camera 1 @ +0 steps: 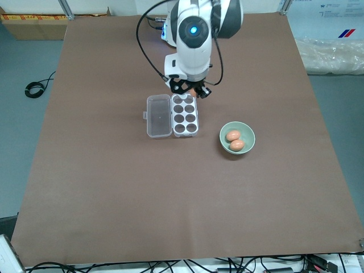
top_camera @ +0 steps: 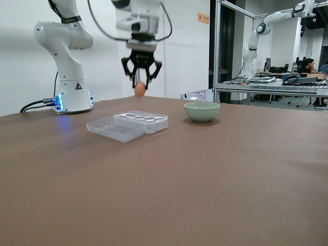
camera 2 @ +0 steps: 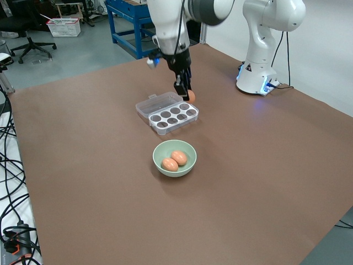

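My gripper (top_camera: 140,79) is shut on an egg (top_camera: 140,89), held in the air over the white egg tray (camera 1: 185,119), whose holes look empty in the left and right views. The tray's clear lid (camera 1: 158,116) lies open beside it, flat on the table. A pale green bowl (camera 2: 174,149) stands near the tray with two brown eggs, one (camera 2: 178,157) beside the other (camera 2: 170,164).
The brown table (camera 1: 170,199) has wide clear space around the tray and bowl. The arm's white base (camera 2: 255,77) stands at the back edge, with cables running from it. Cables also lie along the table's outer edge.
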